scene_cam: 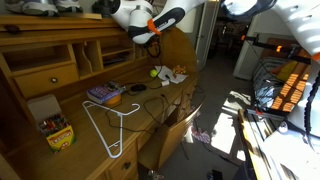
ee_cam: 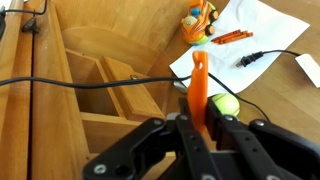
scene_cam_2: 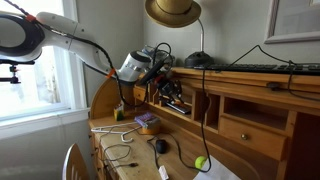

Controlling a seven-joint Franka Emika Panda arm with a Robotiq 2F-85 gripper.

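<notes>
A slim orange stick-like object (ee_cam: 198, 88) stands up from between the fingers of my gripper in the wrist view, and the gripper is shut on it. Exterior view 1 has the gripper (scene_cam: 152, 46) high over the far part of the desk, too small there for the held object to show clearly. From exterior view 2 the gripper (scene_cam_2: 172, 88) appears in front of the desk's upper shelf. Below it, a yellow-green ball (ee_cam: 226, 104) rests on the desk, partly hidden by the gripper.
White paper (ee_cam: 258, 45) lies on the desk with small orange pieces (ee_cam: 232, 37) and an orange-blue toy (ee_cam: 199, 20). A black cable (ee_cam: 100, 83) crosses the view. A white hanger (scene_cam: 107, 122) and a colourful box (scene_cam: 58, 133) lie nearer on the desktop.
</notes>
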